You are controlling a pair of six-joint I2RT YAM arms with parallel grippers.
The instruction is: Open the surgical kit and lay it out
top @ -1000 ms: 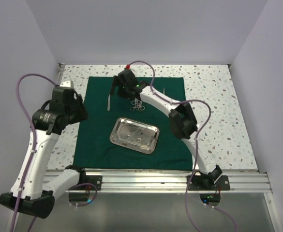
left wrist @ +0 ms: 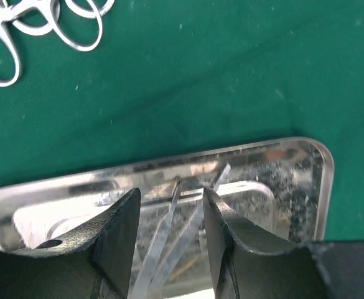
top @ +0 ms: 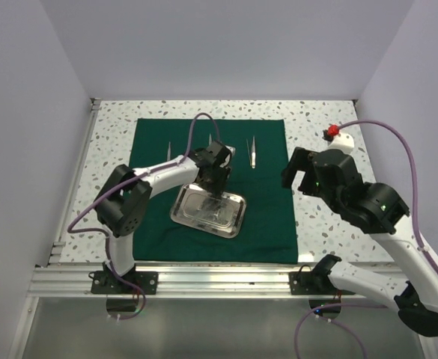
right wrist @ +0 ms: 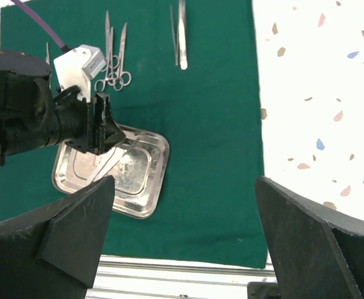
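A metal tray (top: 237,224) rests on the green cloth (top: 271,232). Thin steel instruments (left wrist: 163,243) lie slantwise in it, seen between the fingers of my left gripper in the left wrist view. That gripper is part open over the tray's far side, and nothing is seen held. My right gripper is open and empty, raised off to the right of the cloth. Scissor-like tools with ring handles (right wrist: 116,78) lie beyond the tray, largely hidden by the left arm from above. A scalpel-like tool (top: 253,153) and tweezers (right wrist: 173,37) lie to their right.
Another thin tool (top: 169,151) lies at the cloth's upper left. The cloth right of the tray and in front of it is bare. Speckled table surface (top: 320,120) borders it, with a metal rail (top: 219,277) along the front.
My left arm came in from the left to above the tray. My right arm withdrew from the scissor-like tools to the right, away from the cloth.
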